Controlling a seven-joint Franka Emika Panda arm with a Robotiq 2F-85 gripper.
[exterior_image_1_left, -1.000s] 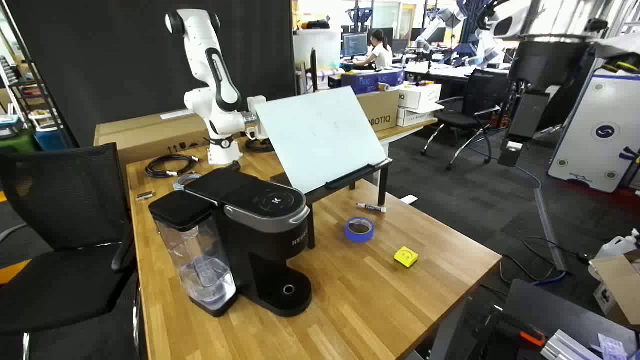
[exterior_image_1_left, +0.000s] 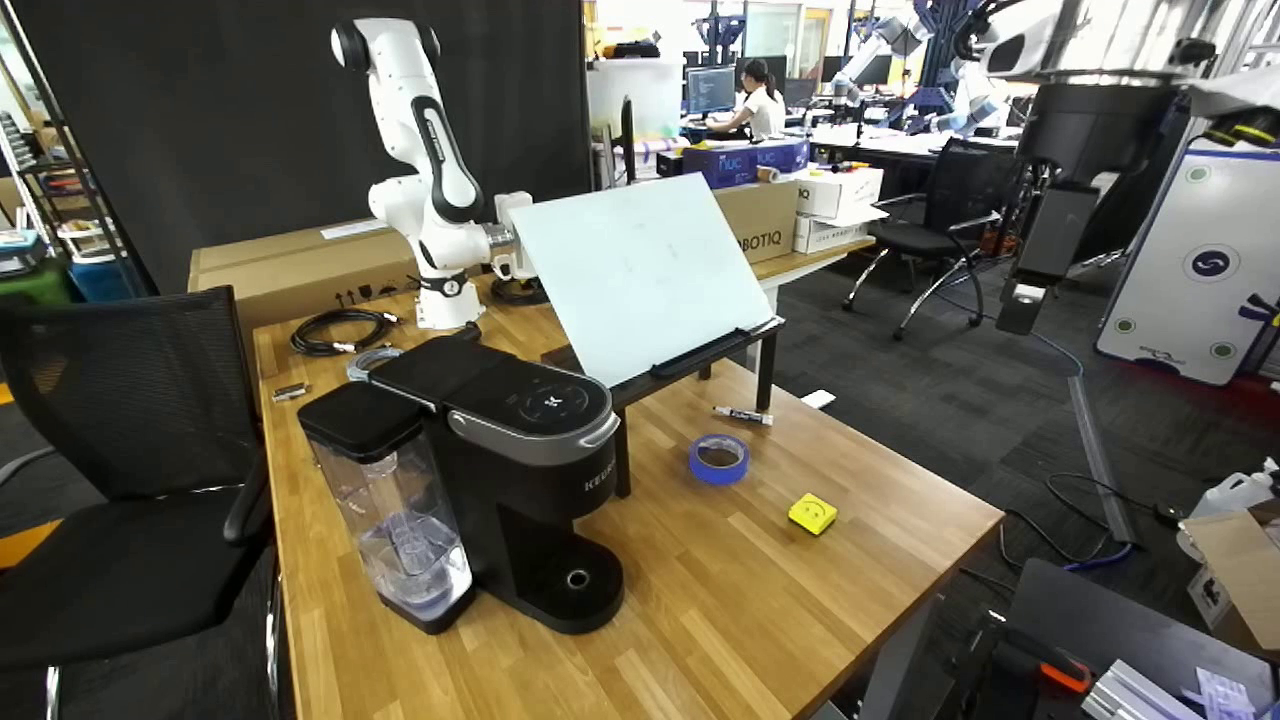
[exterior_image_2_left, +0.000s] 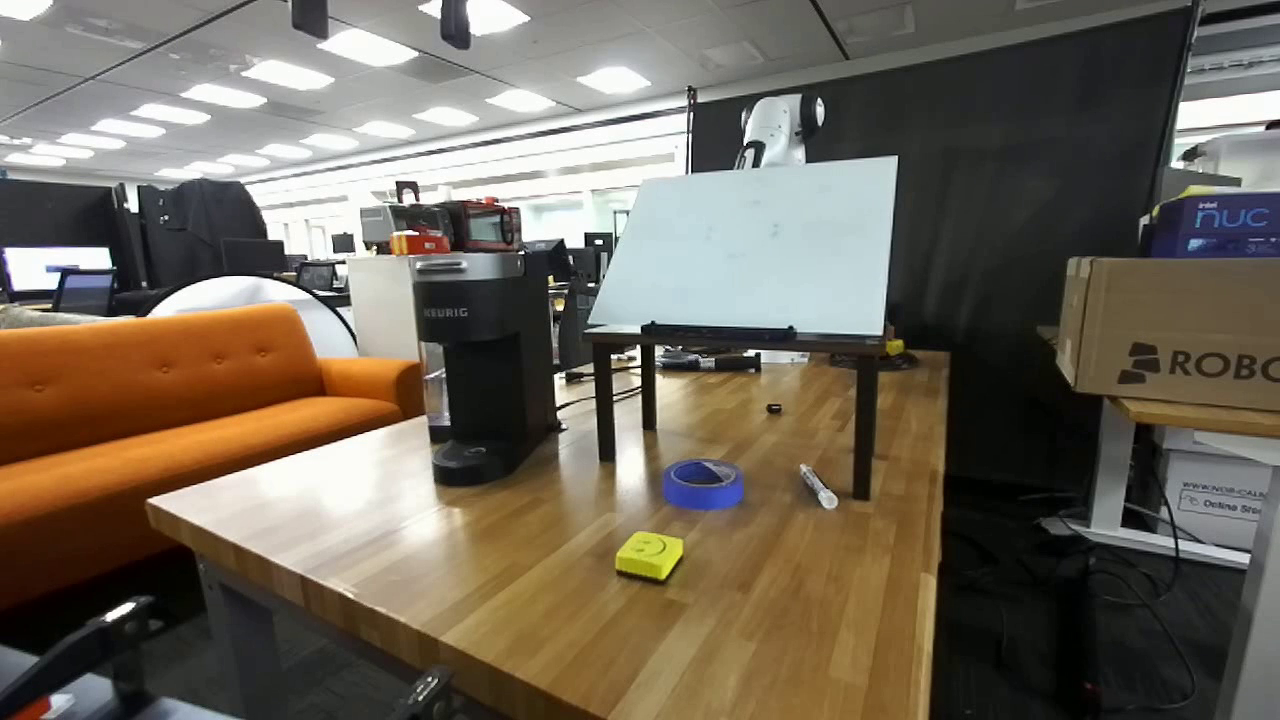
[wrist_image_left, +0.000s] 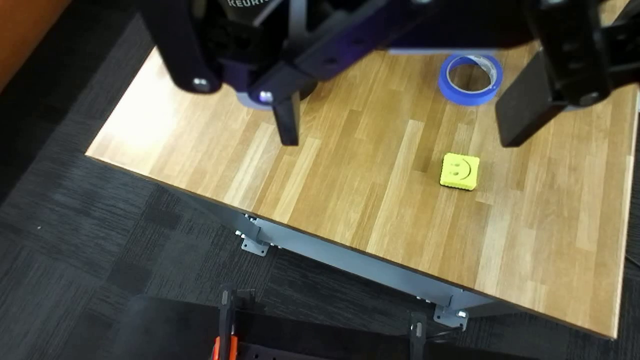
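Wide apart stand the fingers of my gripper in the wrist view, with the table, blue tape roll and yellow block seen between and below them. In exterior view 1 the gripper (exterior_image_1_left: 1022, 310) hangs high beyond the table's right edge. A yellow smiley block (exterior_image_1_left: 813, 514) lies flat on the wooden table (exterior_image_1_left: 720, 600). Behind it is a blue tape roll (exterior_image_1_left: 720, 458), lying on its side face. A white marker (exterior_image_2_left: 818, 486) rests near a leg of the dark stand. On that stand leans a blank whiteboard (exterior_image_2_left: 756, 246). The black Keurig coffee maker (exterior_image_1_left: 528, 480) stands upright, its clear water tank (exterior_image_1_left: 408, 528) attached.
A second white arm (exterior_image_1_left: 414, 156) stands at the table's far end, near coiled black cable (exterior_image_1_left: 342, 330). An office chair (exterior_image_1_left: 132, 480) is close to the left edge. The table's front and right portion is clear around the block.
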